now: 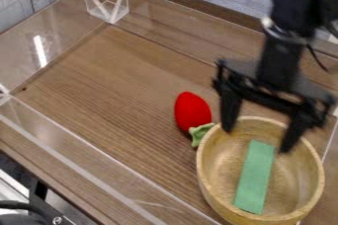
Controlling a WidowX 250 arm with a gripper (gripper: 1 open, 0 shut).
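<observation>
My black gripper hangs at the right, over the back rim of a round tan bowl, its fingers open and blurred. Inside the bowl lies a green block. Left of the bowl's back rim sits a red object with a green part at its lower end, like a strawberry or radish. The space between my fingers is hard to make out.
The wooden table is largely clear on the left and middle. A clear wire-like or plastic item stands at the back left, near the table's edge.
</observation>
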